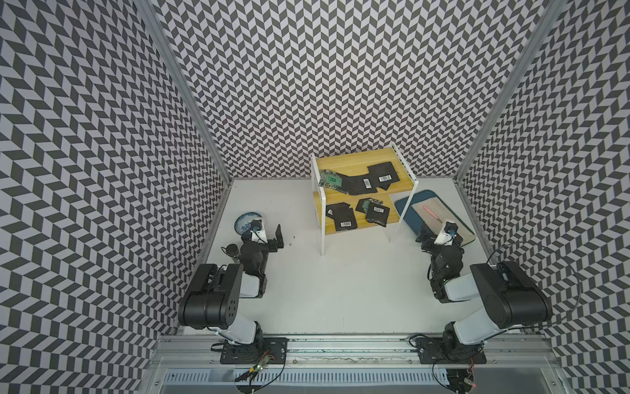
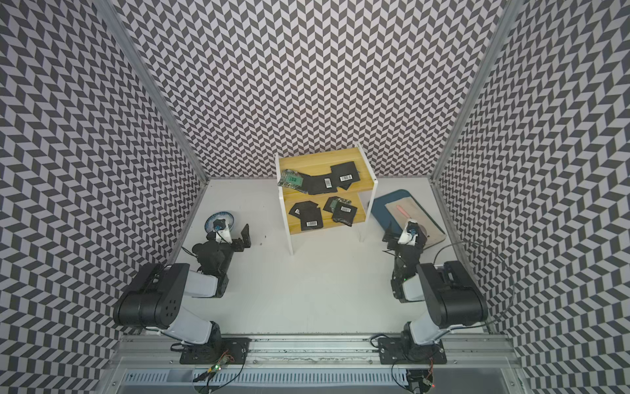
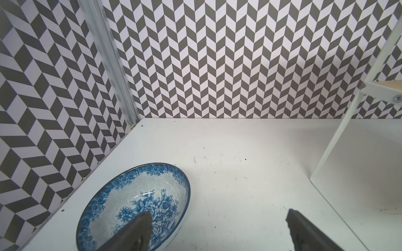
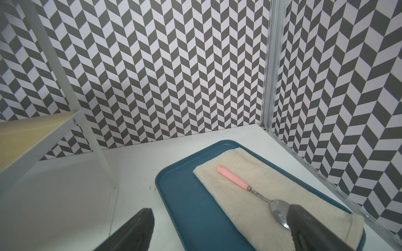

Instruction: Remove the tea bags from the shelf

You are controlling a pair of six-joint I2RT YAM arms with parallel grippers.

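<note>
A two-tier shelf with wooden boards (image 1: 354, 159) and a white frame stands at the back centre. On its upper board lie a green-printed packet (image 1: 333, 180) and black tea bags (image 1: 384, 176) with white labels, partly overlapping. The lower board carries a black tea bag pile (image 1: 342, 216) at left and another dark pile (image 1: 376, 211) at right. My left gripper is open and empty, left of the shelf beside the bowl. To the shelf's right, my right gripper hangs open over the tray's near side, nothing between its fingers.
A blue-and-white bowl (image 3: 146, 200) sits at the left. At the right lies a blue tray (image 4: 188, 188) bearing a beige cloth (image 4: 247, 179) and a pink-handled spoon (image 4: 232, 176). The table (image 1: 328, 282) in front of the shelf is clear.
</note>
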